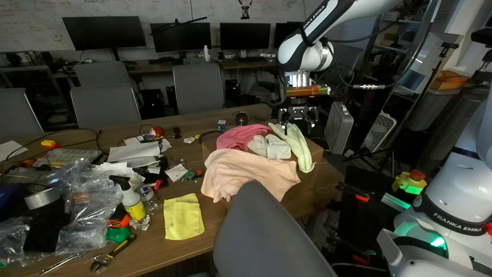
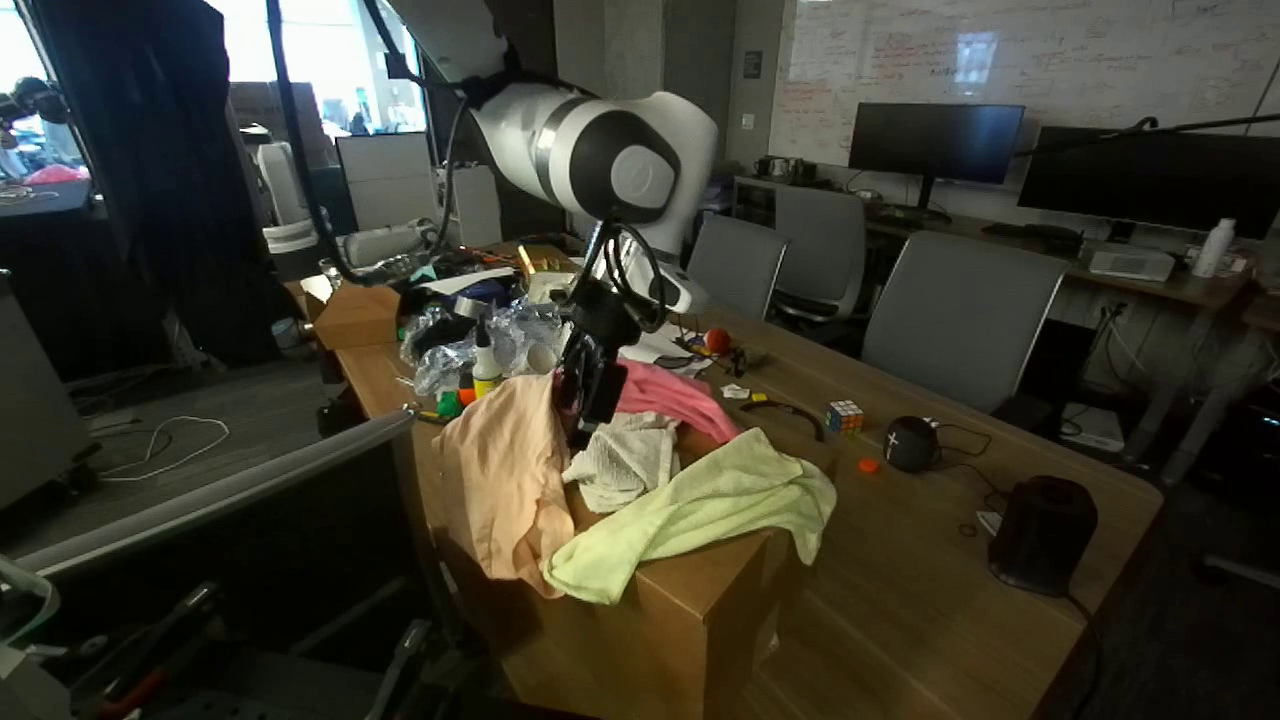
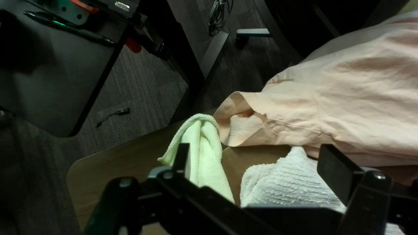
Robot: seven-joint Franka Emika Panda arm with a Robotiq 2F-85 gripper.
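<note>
My gripper [image 1: 298, 125] hangs open above the far right part of a cardboard box [image 2: 654, 636], its fingers pointing down. In the wrist view, nothing is held between the fingers of the gripper. A pale green cloth [image 3: 201, 150] shows near one finger, and a white towel [image 3: 286, 182] lies below near the other. The green cloth [image 2: 732, 492] drapes over one box edge. Across the opposite edge hangs a peach cloth [image 1: 249, 171]. A pink cloth [image 1: 240, 136] lies at the back, and the white towel [image 1: 272, 147] is bunched in the middle.
A folded yellow cloth [image 1: 183, 217] lies flat on the table left of the box. Beyond it are a spray bottle [image 1: 132, 201], plastic bags and tools. A grey chair [image 1: 267, 235] stands in front. Behind the box sit a puzzle cube [image 2: 845, 416] and a round black device [image 2: 911, 444].
</note>
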